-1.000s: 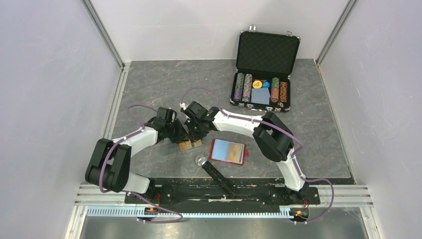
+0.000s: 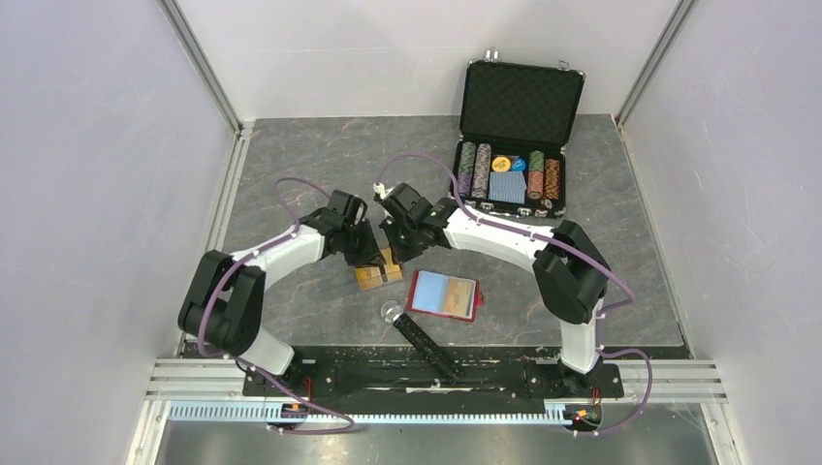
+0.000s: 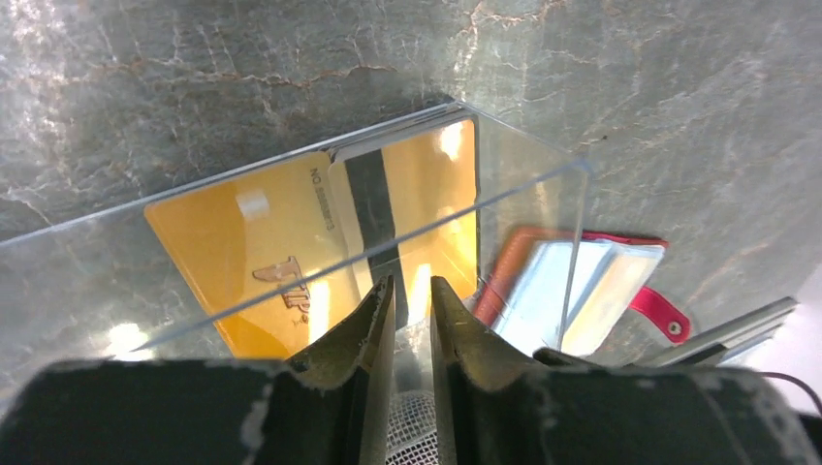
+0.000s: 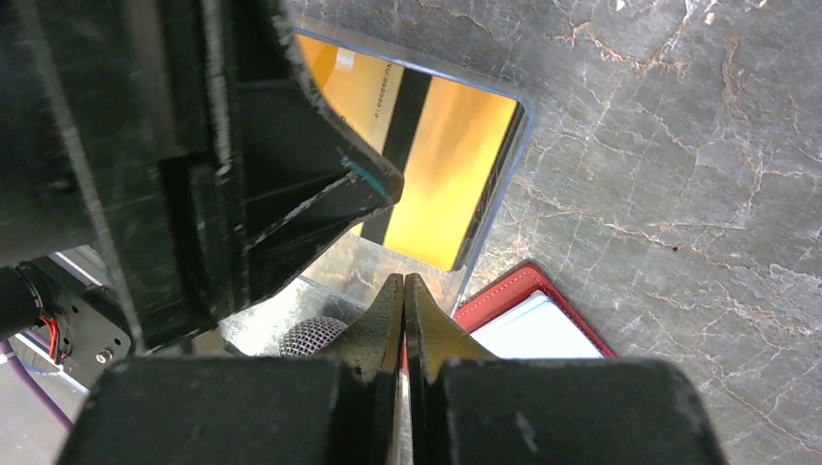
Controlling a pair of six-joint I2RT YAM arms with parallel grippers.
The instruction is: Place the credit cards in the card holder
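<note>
Gold cards with a dark stripe [image 3: 426, 184] lie in a clear-walled holder [image 2: 380, 281]; in the left wrist view one card [image 3: 233, 262] lies offset to the left of the striped one. Just in front of the striped card, my left gripper is slightly open, a narrow gap between its fingers and nothing seen held there. My right gripper is shut with nothing visible between its fingers, close to the clear edge. A red wallet-like card holder [image 2: 445, 295] lies spread open to the right, showing pale blue and tan sides.
A microphone [image 2: 421, 336] lies at the front between the arms. At the back right stands an open case [image 2: 521, 102] of poker chips. Both grippers are close together, and the left arm's dark body [image 4: 194, 174] crowds the right wrist view. The table [image 2: 310, 155] is bare at the back left.
Both grippers have moved to the right in the top view, the left one slightly toward the back. The gold cards have shifted a little to the right as well. The red wallet stays put.
</note>
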